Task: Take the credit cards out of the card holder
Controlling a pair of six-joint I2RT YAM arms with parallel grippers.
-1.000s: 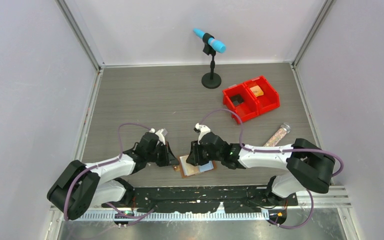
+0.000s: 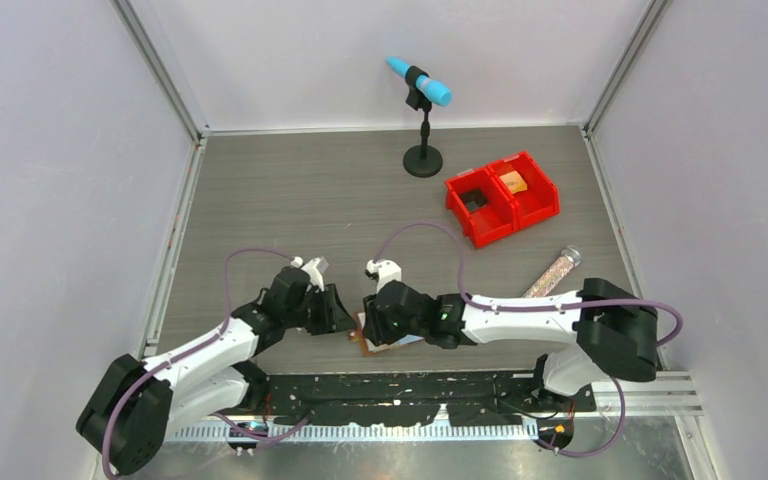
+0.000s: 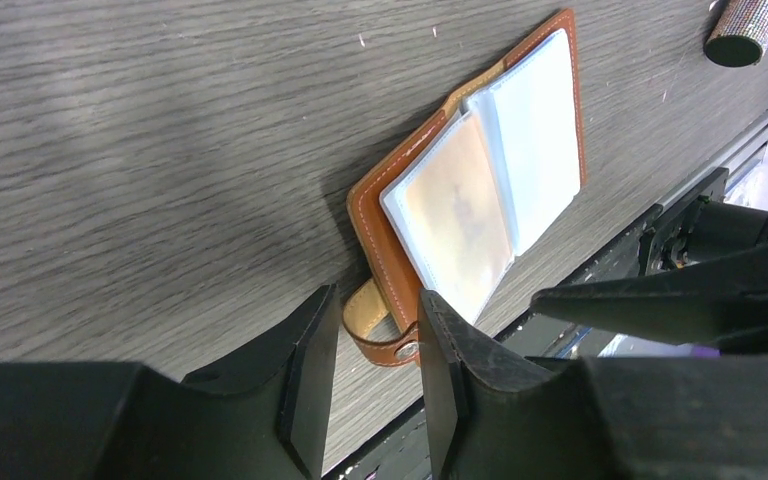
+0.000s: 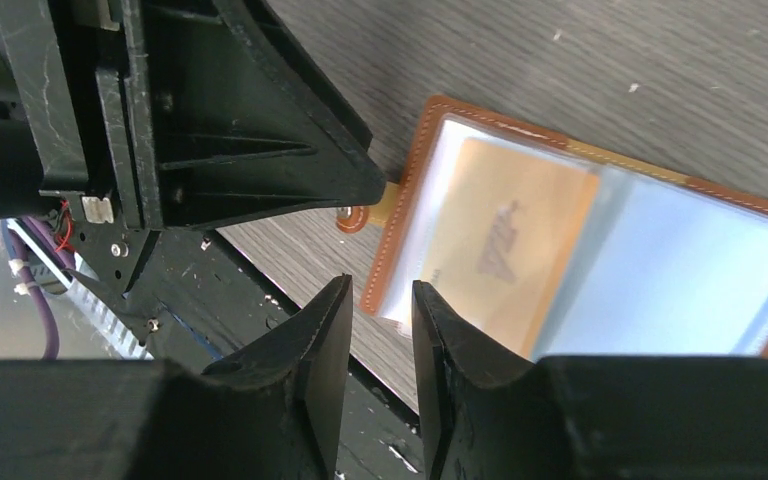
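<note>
The card holder, a brown leather wallet [image 3: 381,240] with clear sleeves, lies open on the table near its front edge. One sleeve holds a tan card [image 4: 500,240]; the other sleeve [image 4: 680,270] looks pale blue and white. A strap [image 3: 385,345] with a metal snap sticks out at the wallet's left end. In the left wrist view my left gripper is part open around the area of the strap, nothing visibly clamped. My right gripper is part open over the wallet's near left corner, its fingers empty. From the top, my right gripper hides much of the wallet.
At the back right stands a red two-part bin [image 2: 500,222] with small items inside. A blue microphone on a black stand [image 2: 422,160] is at the back. A glittery tube [image 2: 557,270] lies to the right. The table's middle and left are clear.
My right gripper has shifted left over the wallet and now stands close to my left gripper. The left gripper's fingers have spread, with only a small shift of the arm. The wallet stays put.
</note>
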